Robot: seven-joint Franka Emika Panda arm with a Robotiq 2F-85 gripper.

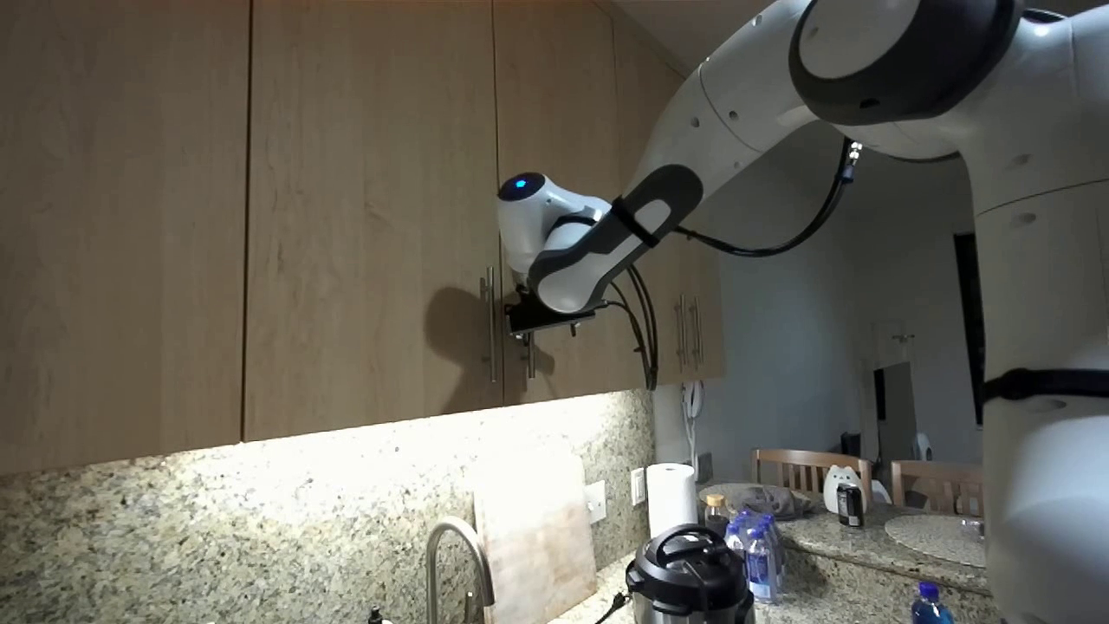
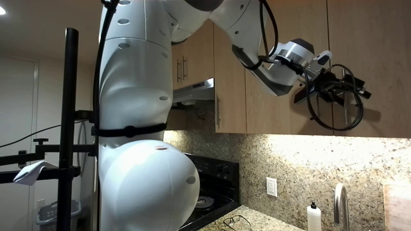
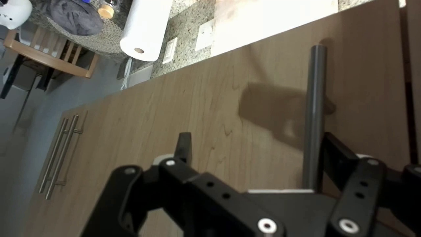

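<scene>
My gripper stands open in front of a wooden upper cabinet door (image 3: 225,118). A vertical metal bar handle (image 3: 314,106) on that door lies within the span of the open fingers, close beside the right-hand one (image 3: 335,152) in the wrist view. Whether they touch is unclear. The left-hand finger (image 3: 184,148) is well apart from the bar. Exterior view 1 shows the lower part of this handle (image 1: 531,359) below the gripper mount, its upper part hidden. The door appears closed.
A neighbouring door's handle (image 1: 490,324) is just left of the gripper. Two more handles (image 1: 690,331) are farther right. Below are the faucet (image 1: 457,541), cutting board (image 1: 535,541), pressure cooker (image 1: 691,582) and paper towel roll (image 1: 671,494). Cables (image 2: 360,111) loop under the wrist.
</scene>
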